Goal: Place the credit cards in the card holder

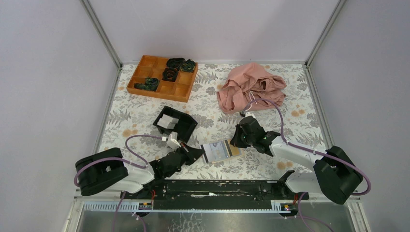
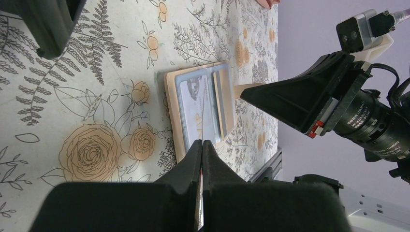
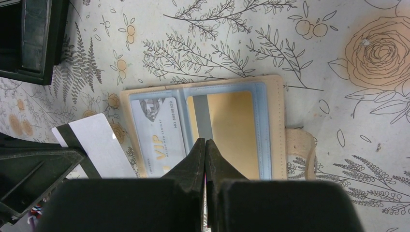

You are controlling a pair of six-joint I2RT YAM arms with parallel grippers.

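The open card holder (image 1: 220, 152) lies on the table, a VIP card (image 3: 157, 135) in one pocket and a gold card (image 3: 229, 130) in the other. My left gripper (image 1: 200, 154) is shut on a white card with a dark stripe (image 3: 99, 140), held beside the holder's left edge; from its own view only a thin edge shows between the fingers. My right gripper (image 1: 234, 143) is shut above the gold-card side, with no card visible between its fingertips.
A black open box (image 1: 186, 126) with white contents sits behind my left gripper. An orange compartment tray (image 1: 179, 89) and pink cloth (image 1: 249, 82) are at the back. The table's right side is crossed by my right arm.
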